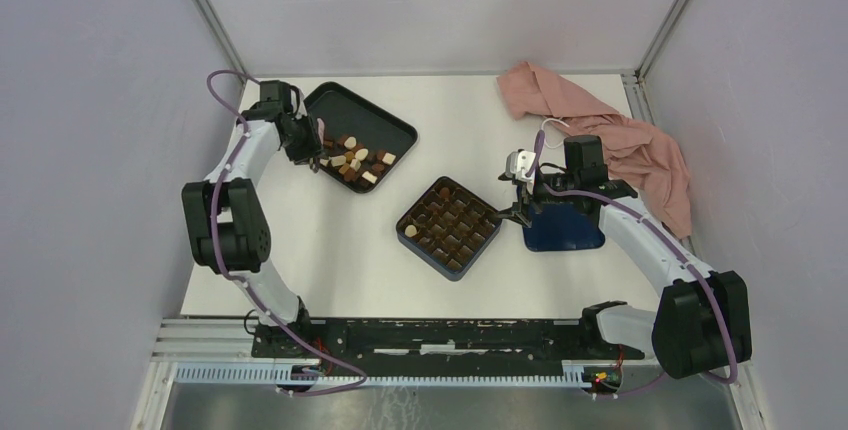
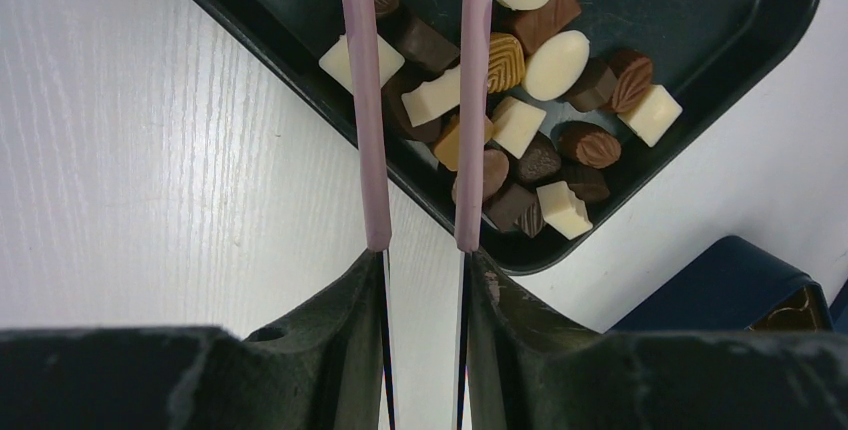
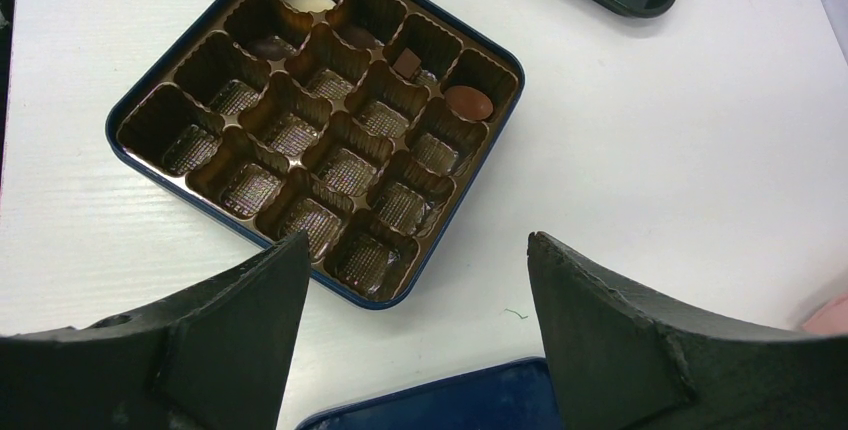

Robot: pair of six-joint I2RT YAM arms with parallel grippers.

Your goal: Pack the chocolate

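My left gripper [image 1: 316, 140] is over the left end of the dark tray [image 1: 355, 105] of assorted chocolates. In the left wrist view its pink fingers stand part open above brown, white and caramel pieces such as a white oval chocolate [image 2: 556, 64]; I see nothing held. The compartment box [image 1: 448, 228] sits mid-table; in the right wrist view a white piece [image 3: 310, 0], a brown oval [image 3: 468, 101] and a few other brown pieces lie in its back compartments. My right gripper [image 1: 517, 200] stands open beside the box.
A blue tray [image 1: 562, 238] lies under the right arm. A pink cloth [image 1: 650, 165] is bunched at the back right, with a white cable loop near it. The front left and back middle of the table are clear.
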